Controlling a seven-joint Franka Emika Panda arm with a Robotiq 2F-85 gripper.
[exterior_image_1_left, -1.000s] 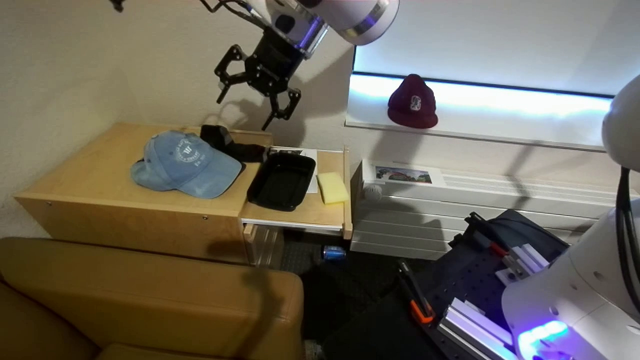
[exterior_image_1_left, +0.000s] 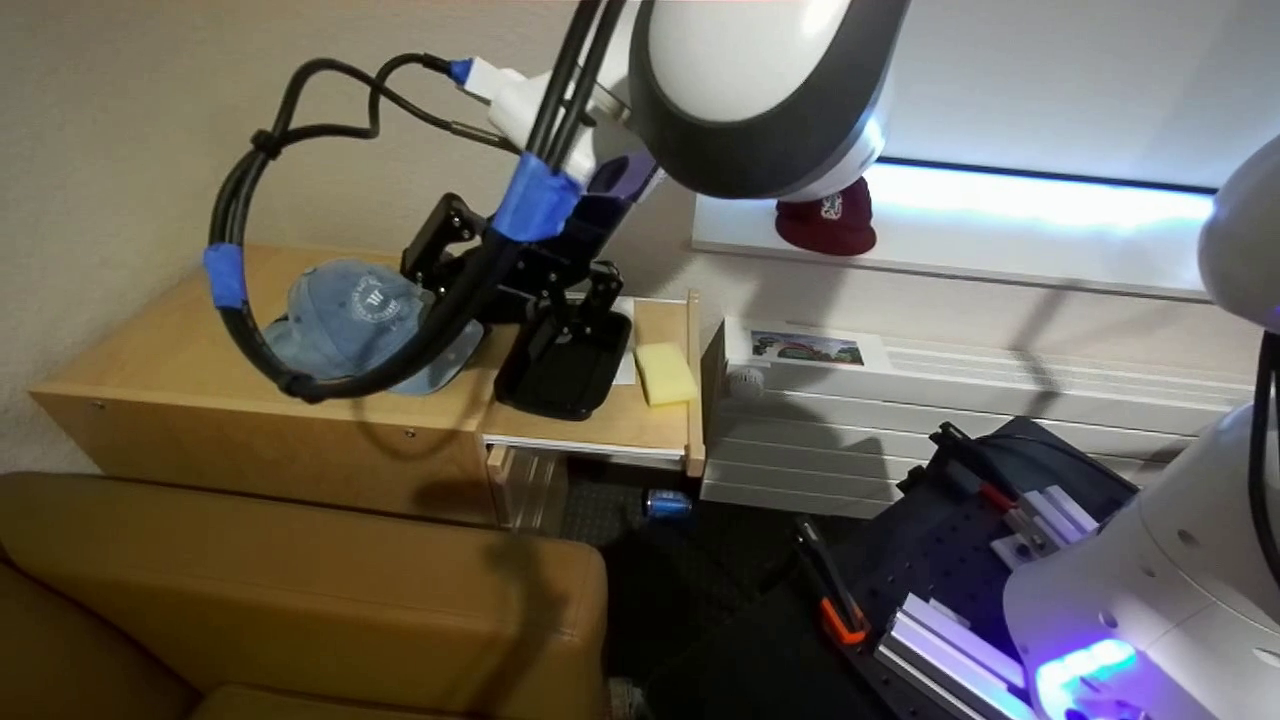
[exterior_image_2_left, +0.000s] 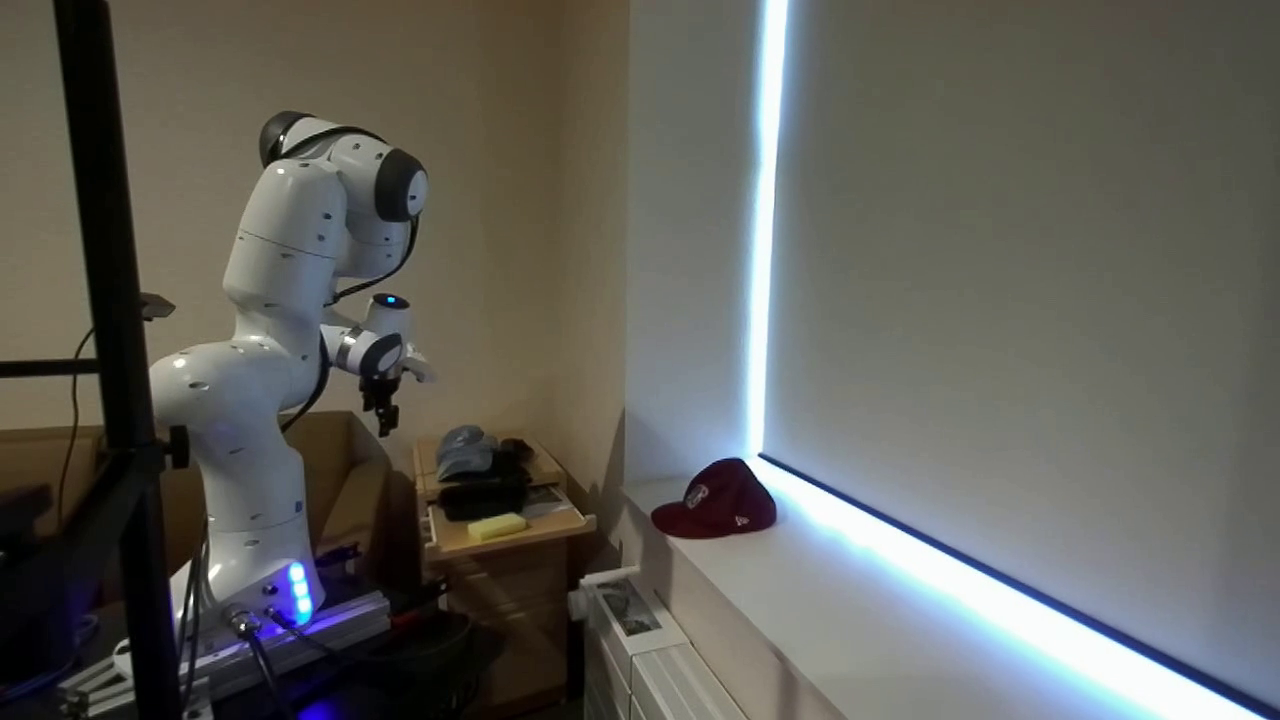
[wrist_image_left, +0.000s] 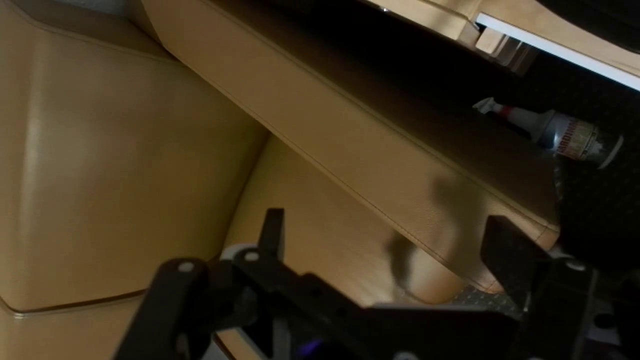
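Note:
My gripper is open in the wrist view, its dark fingers wide apart with nothing between them; the tan sofa fills the background there. In exterior view 1 the arm's cable loop crosses in front of a light blue cap (exterior_image_1_left: 348, 312) on the wooden cabinet. A black tray (exterior_image_1_left: 558, 374) lies on the pulled-out shelf, beside a yellow sponge (exterior_image_1_left: 665, 373). The gripper overlaps the tray in that view, but exterior view 2 shows it held in the air, apart from the cabinet. A dark red cap (exterior_image_2_left: 720, 499) rests on the windowsill.
The sofa (exterior_image_1_left: 312, 588) stands in front of the cabinet. A spray bottle (wrist_image_left: 558, 132) and a blue can (exterior_image_1_left: 667, 504) lie on the dark floor. Right of the shelf is a white radiator (exterior_image_1_left: 792, 420); tools lie on the robot's black base plate.
In exterior view 1 the arm has come closer to the camera and lower, and the gripper has turned. The cable loop now covers part of the blue cap. Cabinet items look unmoved.

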